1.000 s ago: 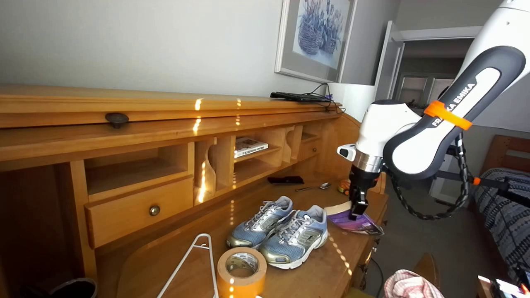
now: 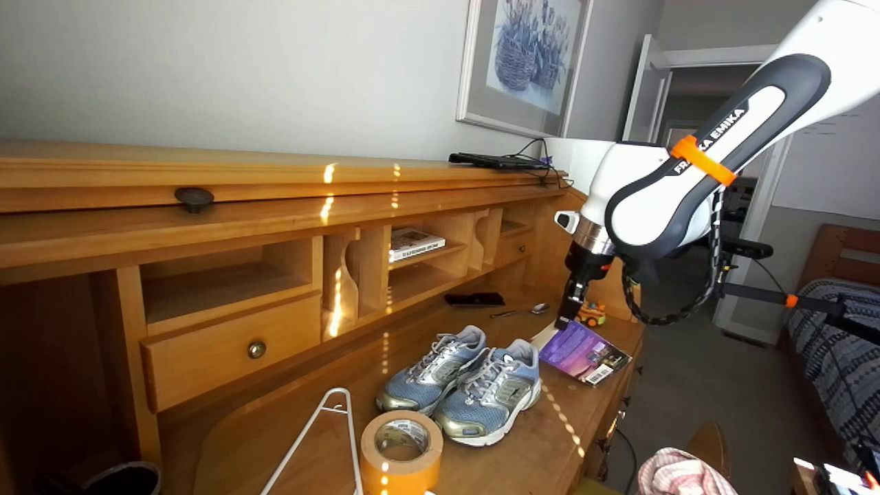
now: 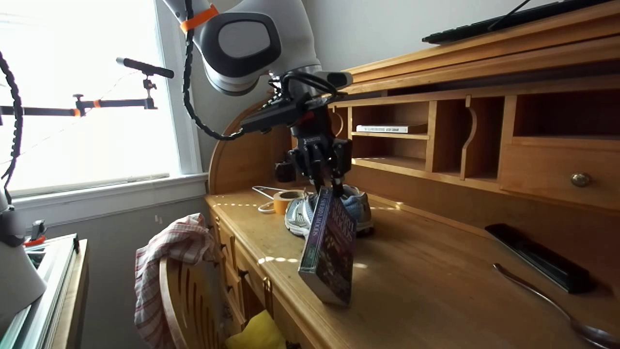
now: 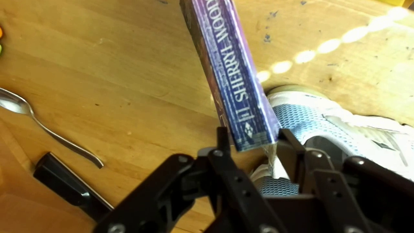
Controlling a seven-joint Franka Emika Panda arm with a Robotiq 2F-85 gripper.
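Observation:
A thick paperback book (image 2: 579, 353) with a purple cover is tilted up off the desk, its spine (image 4: 234, 73) facing my wrist camera. My gripper is shut on one end of the spine, a finger at either side. From the second exterior view, the gripper (image 3: 329, 189) grips the top of the book (image 3: 332, 247), which slants downward to its lower end close to the desktop. Whether that lower end touches the wood, I cannot tell. Right behind the book stand blue-grey running shoes (image 2: 493, 392).
Orange tape (image 2: 401, 454) and a white hanger (image 2: 317, 433) lie beyond the shoes. A spoon (image 3: 537, 299) and a black object (image 3: 540, 256) lie near the cubbies. One cubby holds a white book (image 2: 414, 244). A toy (image 2: 591, 313) sits at the desk's end.
My gripper has risen and shifted toward the shelves. The book's gripped end has lifted with it, and its cover now faces exterior view 1 more fully.

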